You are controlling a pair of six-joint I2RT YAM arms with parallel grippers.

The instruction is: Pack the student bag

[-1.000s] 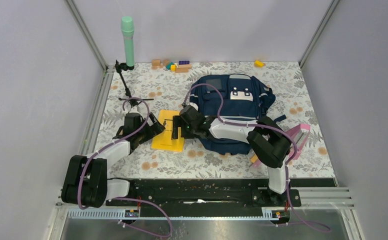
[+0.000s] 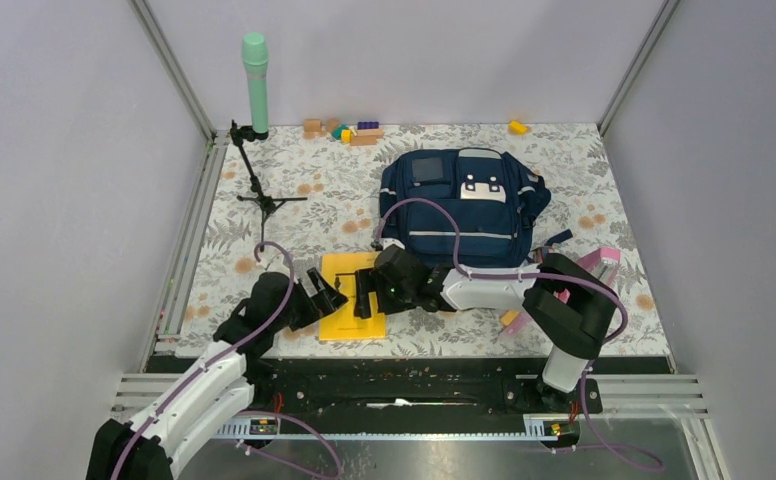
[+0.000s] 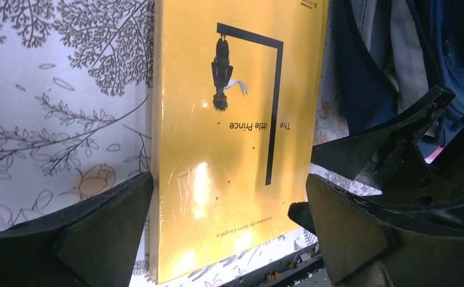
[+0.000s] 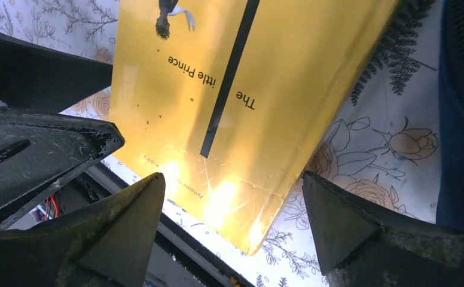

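A yellow book [image 2: 352, 328], "The Little Prince", lies flat on the table near its front edge. My left gripper is open over it, its left finger [image 3: 107, 221] at the book's left edge and the other by the right edge. From the right, my right gripper also stands open, its fingers either side of the book's near right corner. Whether either gripper presses on the cover cannot be told. The navy school bag [image 2: 429, 215] lies behind and right of the book, its lower part hidden by my right arm.
A pink case [image 2: 604, 262] with a yellow item [image 2: 510, 317] near it is partly covered by the right arm. Wooden blocks [image 2: 362, 140] sit at the back. A green microphone [image 2: 255, 85] on a black stand rises at the back left.
The book has slid toward the front edge and slightly right, away from the bag. Both grippers have moved with it, staying at its sides.
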